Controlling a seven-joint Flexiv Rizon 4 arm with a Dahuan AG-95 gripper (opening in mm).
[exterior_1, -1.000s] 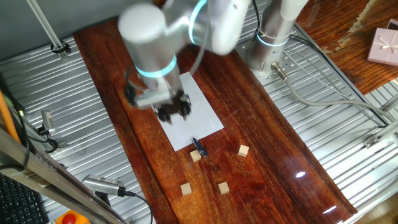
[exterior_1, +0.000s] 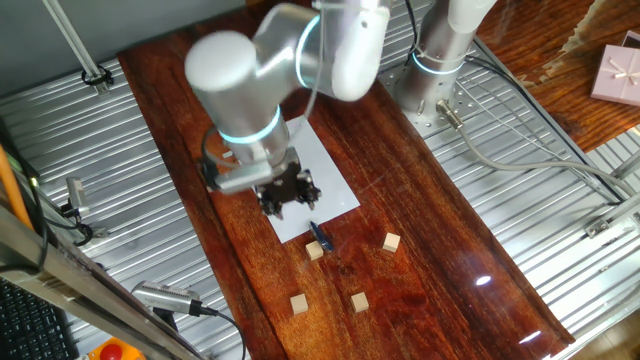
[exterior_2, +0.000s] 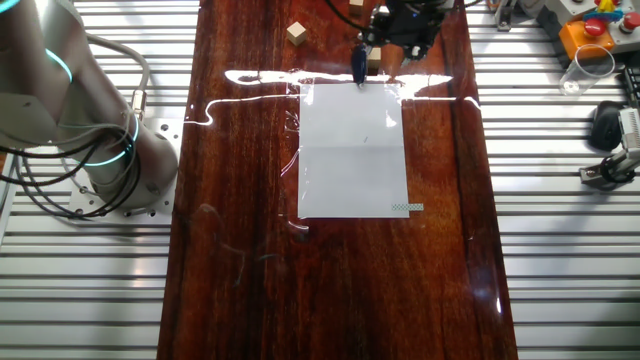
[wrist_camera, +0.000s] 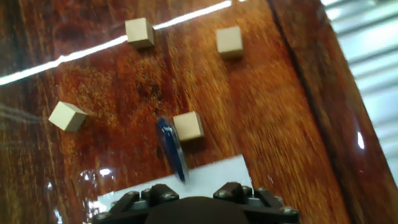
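In exterior view 1 my gripper (exterior_1: 294, 205) hangs above the white sheet of paper (exterior_1: 325, 180), its fingers spread and nothing visible between them. A dark blue pen (exterior_1: 320, 237) lies with one end over the paper's edge. Beside it sits a wooden cube (exterior_1: 314, 251); the wrist view shows that cube (wrist_camera: 188, 126) close against the pen (wrist_camera: 171, 148). Three more cubes stand apart on the wood: one to the right (exterior_1: 391, 242) and two lower down, a left one (exterior_1: 299, 304) and a right one (exterior_1: 360, 302). At the wrist view's bottom edge, my fingertips (wrist_camera: 231, 191) are parted, short of the pen.
A small patterned strip (exterior_2: 408, 207) lies across the paper's edge in exterior view 2. The brown wooden table (exterior_2: 240, 290) is bare around the sheet except for the pen, the cubes and the small strip. Slatted metal decking (exterior_1: 130, 190) flanks it, with a camera (exterior_1: 166, 298) mounted at the left.
My gripper has shifted slightly down and right in exterior view 1, toward the pen. Pen, paper and cubes have stayed put.
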